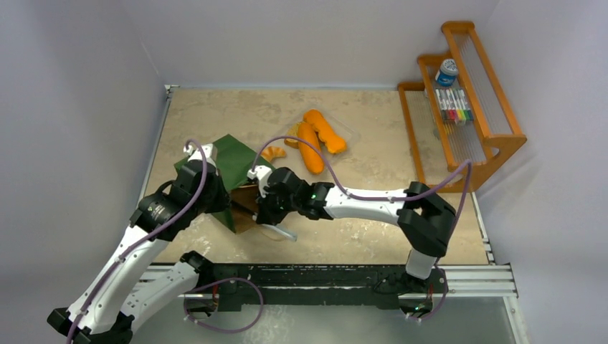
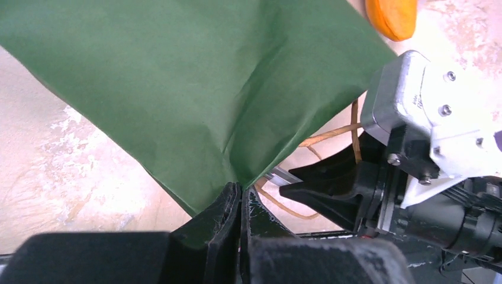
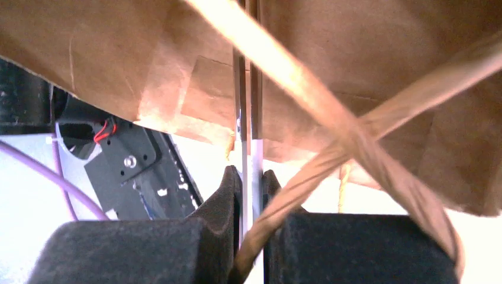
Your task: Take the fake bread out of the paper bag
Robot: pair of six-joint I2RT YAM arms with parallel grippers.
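The green paper bag [image 1: 231,158] lies on its side at left of the worktop, its brown inside [image 3: 414,53] filling much of the right wrist view. My left gripper is shut at the bag's green edge. My right gripper is shut on long metal tongs [image 3: 255,148], which reach along the bag's brown paper; twisted handles [image 3: 314,94] cross in front of them. A croissant [image 1: 274,153] lies behind the bag, partly hidden, by orange loaves [image 1: 310,147] and a bread slice [image 1: 291,140] on a clear tray. Whether bread remains inside the bag cannot be seen.
A wooden rack [image 1: 487,143] with markers and a jar stands at the right. The back left of the worktop is clear. Both arms crowd close together over the bag at the front left.
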